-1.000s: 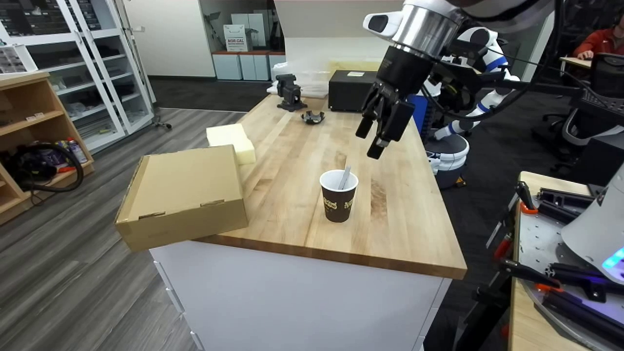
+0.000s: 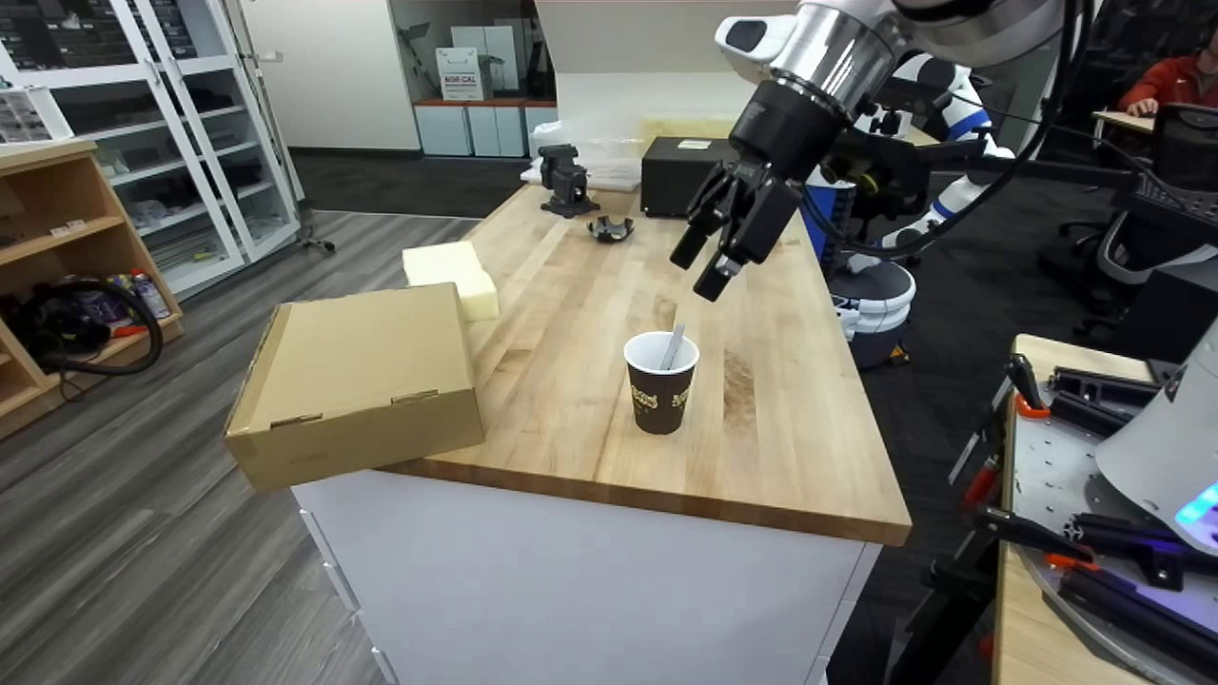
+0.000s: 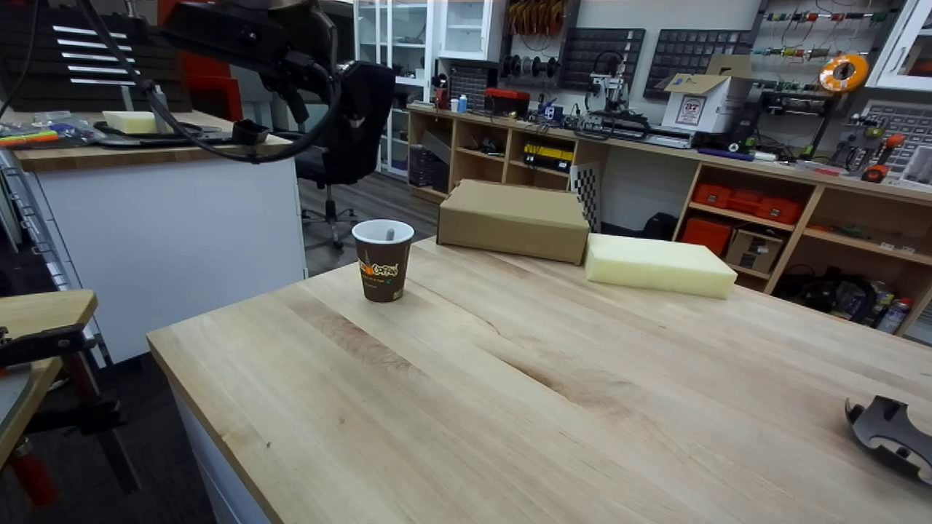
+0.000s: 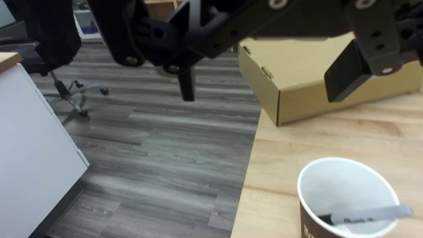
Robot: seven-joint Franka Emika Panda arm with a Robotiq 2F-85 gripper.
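Observation:
My gripper point(image 2: 698, 272) hangs above the wooden table, behind and higher than a paper cup. In the wrist view its two fingers point(image 4: 186, 84) stand wide apart, so it is open, and the space between them is empty. The dark brown cup point(image 2: 659, 400) with a white rim stands upright near the table's front edge. A grey marker-like stick point(image 4: 368, 214) leans inside it, its end poking above the rim. The wrist view has the cup point(image 4: 347, 186) at lower right, below the fingers and not touched by them. In the second exterior view the cup point(image 3: 382, 272) stands near the far corner.
A closed cardboard box point(image 2: 365, 360) lies left of the cup, overhanging the table's edge. Behind it rests a pale yellow foam block point(image 2: 453, 276). Farther back are a black curved part point(image 2: 611, 229) and a black box point(image 2: 682, 177). The table point(image 3: 489, 419) is otherwise largely clear.
My gripper has shifted left in the first exterior view, slightly upward, and tilted more. The cup, stick, box and foam have stayed where they were.

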